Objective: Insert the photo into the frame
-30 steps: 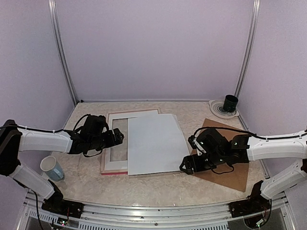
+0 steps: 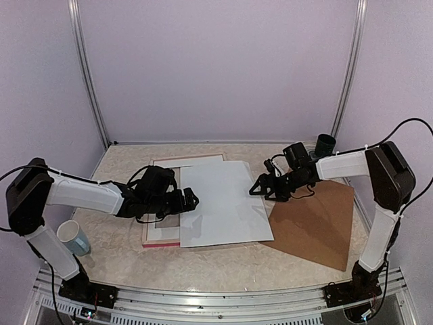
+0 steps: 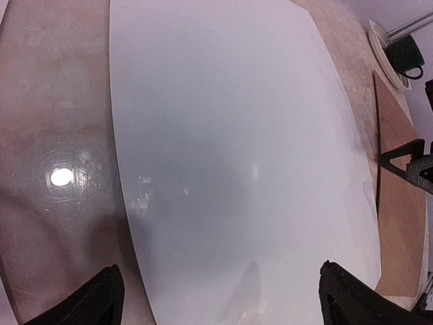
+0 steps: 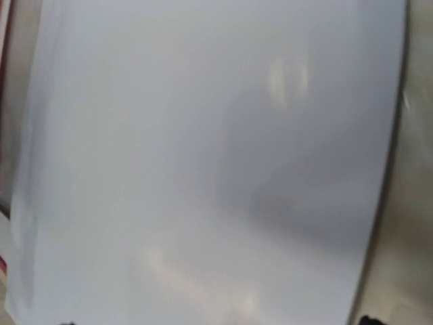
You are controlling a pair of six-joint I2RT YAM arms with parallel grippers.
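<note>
The photo shows only its blank white face (image 2: 223, 213), lying over the right part of the picture frame (image 2: 161, 244). The frame's left side and its white mat peek out from under it. Over the photo's left edge hovers my left gripper (image 2: 193, 199), open and empty; the left wrist view has the white sheet (image 3: 237, 149) beyond its spread fingers (image 3: 101, 294). My right gripper (image 2: 256, 187) is open at the photo's upper right edge. In the right wrist view the sheet (image 4: 203, 156) fills most of the picture, with only fingertip bits at the bottom.
A brown board (image 2: 314, 227) lies flat to the right, partly beneath my right arm. A dark green mug (image 2: 325, 145) stands at the back right, a light mug (image 2: 73, 237) at the left. The front strip of table (image 2: 203, 267) is clear.
My left gripper has shifted right onto the photo's left edge. My right gripper has travelled from the photo's lower right corner up to its upper right edge. The photo and frame look unmoved.
</note>
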